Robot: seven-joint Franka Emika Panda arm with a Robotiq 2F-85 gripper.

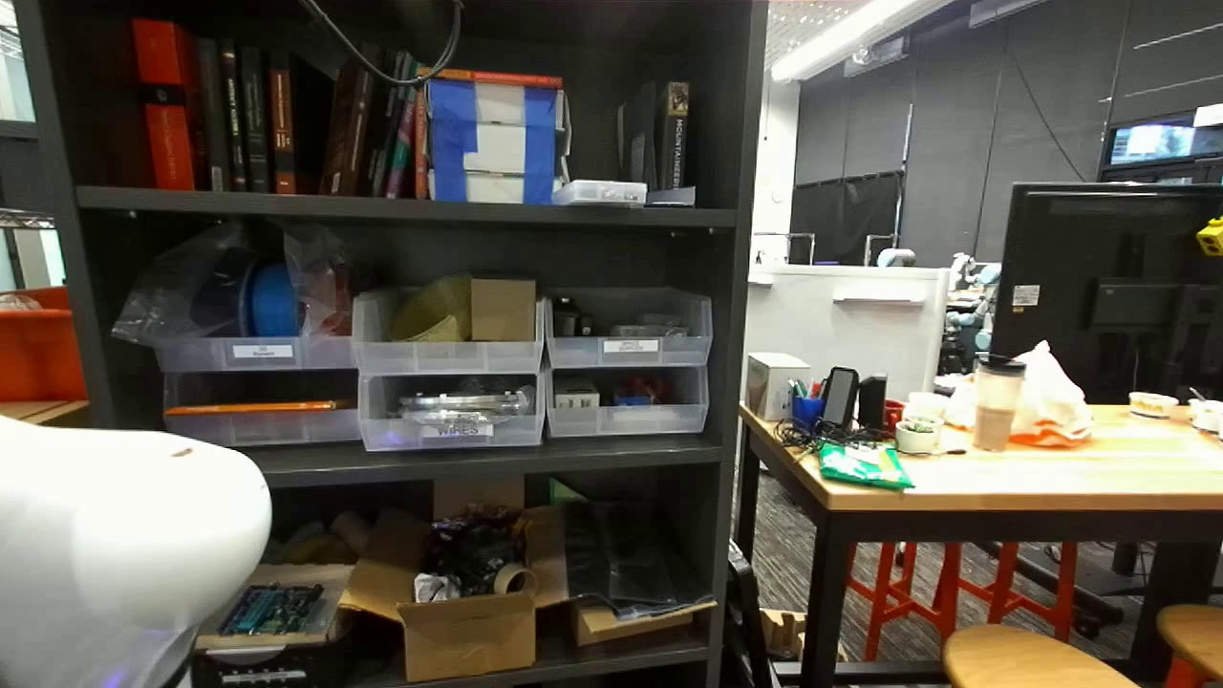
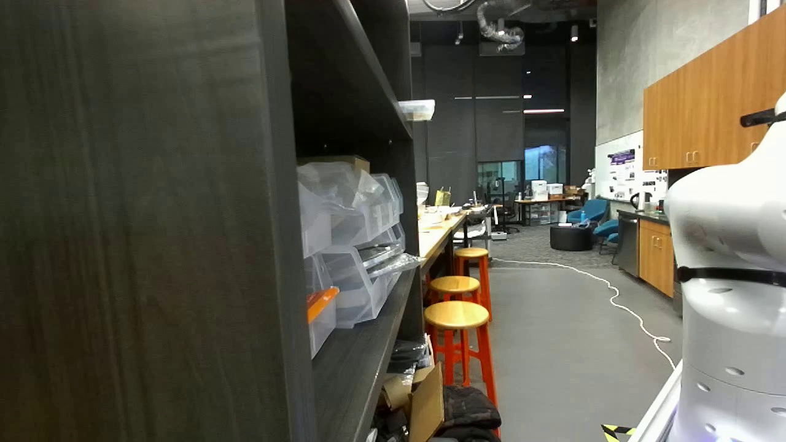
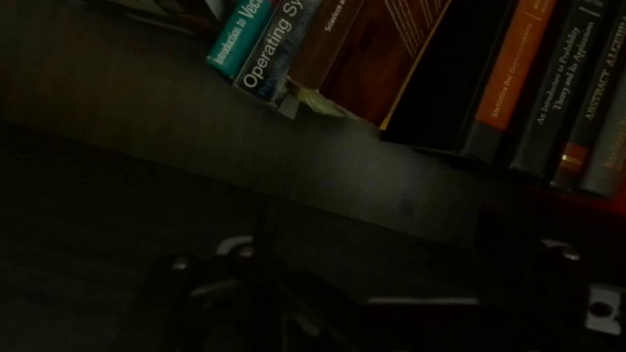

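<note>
My gripper shows only as a dark shape along the bottom of the wrist view, its two sides spread wide. It stands open, and nothing shows between the sides. Beyond and above it in that view is a row of books, among them a teal book (image 3: 240, 38), an "Operating Systems" book (image 3: 273, 53), a brown book (image 3: 328, 41) and an orange-spined book (image 3: 513, 64). A gap separates the gripper from the books. Neither exterior view shows the gripper; the white arm (image 1: 126, 539) is at the lower left of exterior view 1.
The dark bookcase holds a blue-and-white stack (image 1: 495, 143) and a clear flat box (image 1: 599, 193) on its upper shelf (image 1: 378, 207). Clear bins (image 1: 447, 357) fill the shelf below. At right stands a wooden table (image 1: 1055, 487); open floor (image 2: 560, 346) lies beside the bookcase.
</note>
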